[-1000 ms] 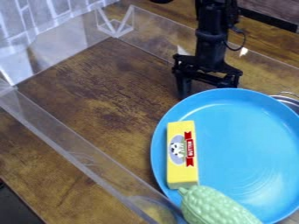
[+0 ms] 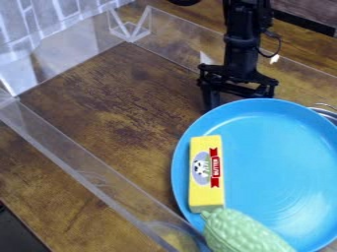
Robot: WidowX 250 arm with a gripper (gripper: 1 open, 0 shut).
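My black gripper (image 2: 237, 91) hangs low over the wooden surface, just behind a large blue plate (image 2: 283, 157). It is open, and I see nothing clearly held; its fingertips are dark and hard to make out. On the plate's left side lies a yellow butter box (image 2: 206, 187) with a cow label. A pale green textured object (image 2: 243, 231), like corn or a vegetable, lies at the plate's front.
Clear plastic walls (image 2: 93, 182) border the wooden area. A metal rim (image 2: 322, 110) shows behind the plate at the right. The wood left of the plate is clear. A white tiled surface stands at the back left.
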